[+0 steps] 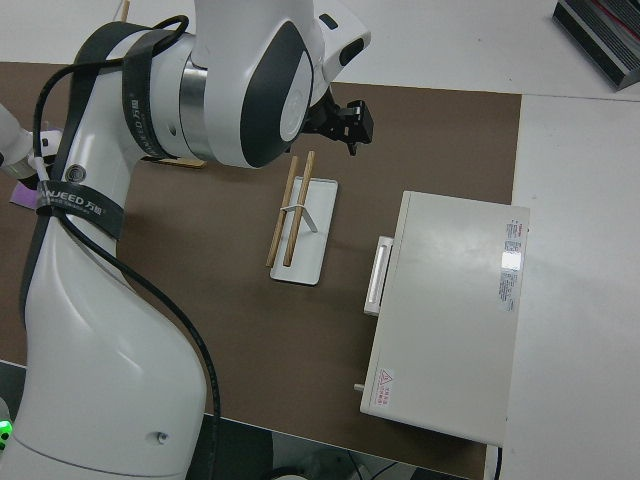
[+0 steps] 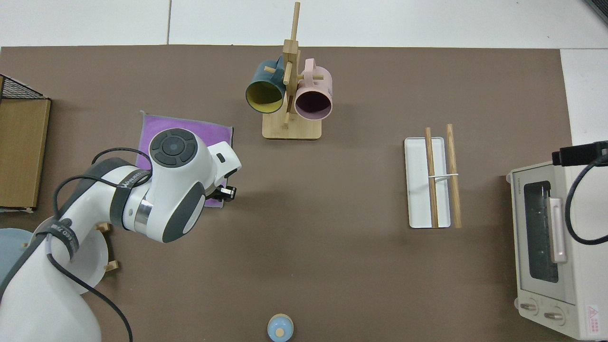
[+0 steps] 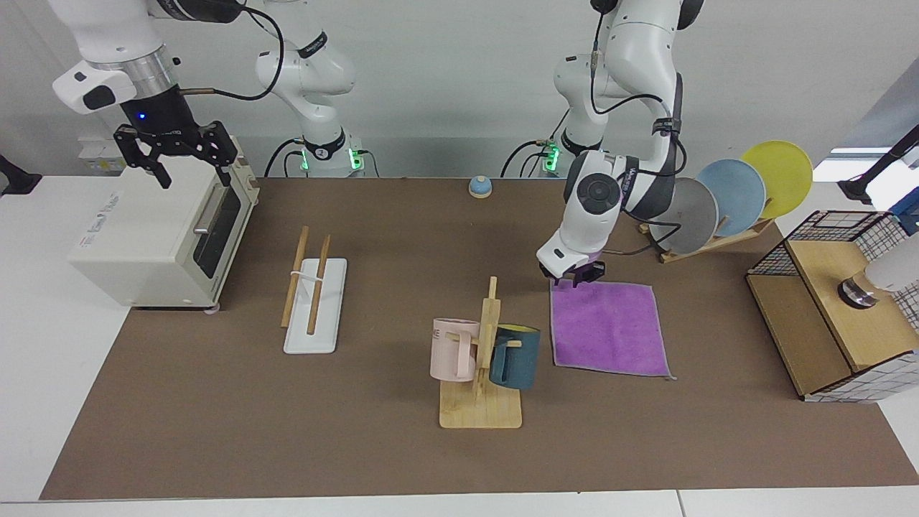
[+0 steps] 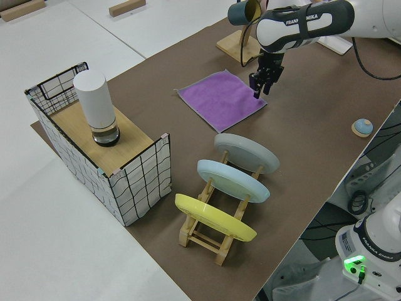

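One gripper (image 2: 225, 193) hangs over the purple cloth (image 2: 188, 128) at the left of the top view, near its edge; whether the gripper is open or shut is unclear. The other gripper (image 3: 176, 164) is in front of the white toaster oven (image 3: 138, 250) in the left view, raised, finger hard to read. A mug stand (image 2: 291, 128) holds a teal mug (image 2: 259, 77) and a pink mug (image 2: 316, 85). A white board (image 2: 417, 182) with two wooden sticks lies near the oven.
A wire-sided wooden shelf (image 4: 131, 141) and a plate rack with yellow (image 4: 216, 219), blue and grey plates stand beside the cloth. A small blue round object (image 2: 280, 328) lies at the near edge. The table's middle is clear.
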